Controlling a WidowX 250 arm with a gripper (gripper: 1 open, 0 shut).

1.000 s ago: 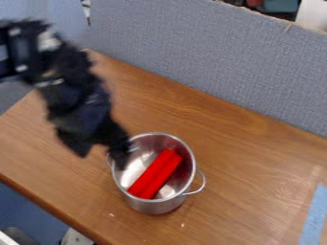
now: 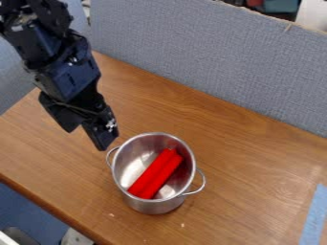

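Note:
A steel pot (image 2: 181, 195) with two handles stands on the wooden table (image 2: 250, 163), with something long and red lying inside it. My black gripper (image 2: 94, 128) hangs at the left, above and beside the pot, over the table. It looks open, though its fingertips are hard to make out against the dark body.
Grey padded walls (image 2: 211, 53) border the table at the back and left. A blue strip (image 2: 315, 215) lies at the right edge. The table is clear behind and right of the pot.
My gripper moved slightly up and left, away from the pot. The pot and red object look unchanged.

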